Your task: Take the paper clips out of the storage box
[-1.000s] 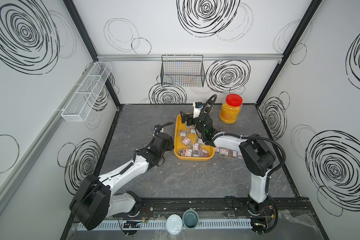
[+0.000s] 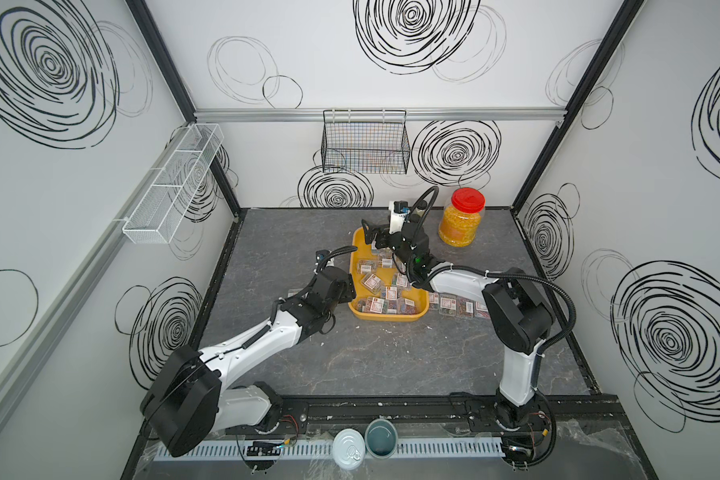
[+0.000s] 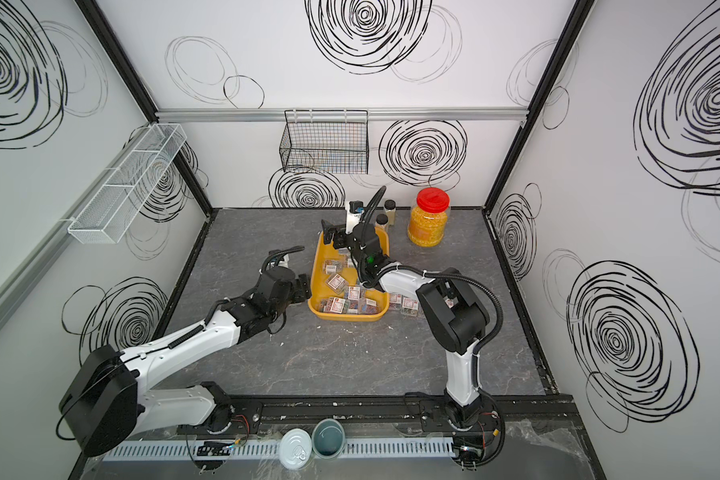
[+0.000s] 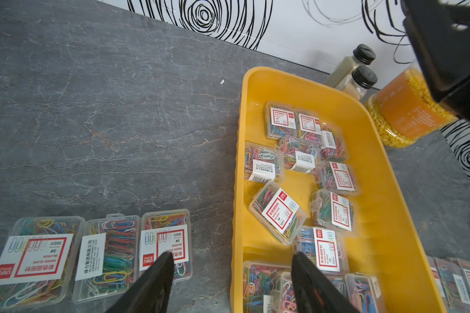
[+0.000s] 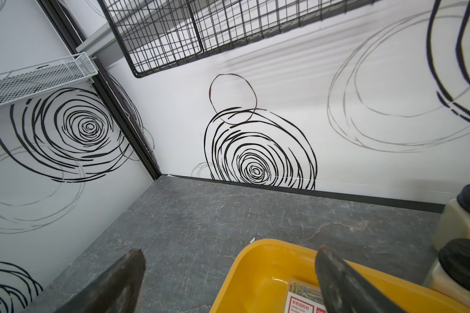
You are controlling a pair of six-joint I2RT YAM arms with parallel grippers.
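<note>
The yellow storage box (image 4: 238,219) lies on the grey table with several clear cases of coloured paper clips in it; one tilted case (image 4: 278,212) lies near its left wall. To the box's left, three more cases stand in a row, the nearest to it being a narrow case (image 4: 165,242). My left gripper is above the box's left wall, fingers apart, nothing between them. My right gripper hangs over the far end of the box, wide open and empty, with a paper clip case (image 5: 304,297) partly behind one finger.
Several more cases (image 2: 459,307) line the table right of the box. Two black-capped bottles (image 4: 364,76) and a red-lidded jar (image 2: 462,217) stand behind and right of it. A wire basket (image 2: 365,142) hangs on the back wall. The table's left rear is clear.
My left gripper has shifted a little to the right, toward the box. The right arm has moved only slightly. The cases in the box look the same.
</note>
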